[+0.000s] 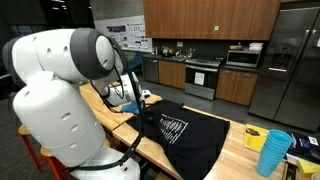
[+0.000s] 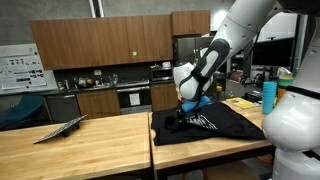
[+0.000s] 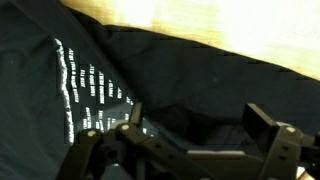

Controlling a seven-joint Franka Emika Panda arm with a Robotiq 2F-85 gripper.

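A black cloth garment with white printed lettering lies spread over the wooden table, with folds at its left end. The lettering fills the left of the wrist view. My gripper is open above the dark fabric, its two fingers well apart and nothing held between them. A raised fold of the cloth shows in the gap. In the second exterior view my gripper is low over the cloth's left part; whether the fingertips touch it is hard to tell.
Blue cups stand at the table's right, with a yellow item behind them. Bare table lies left of the cloth. Kitchen cabinets, an oven and a fridge are in the background.
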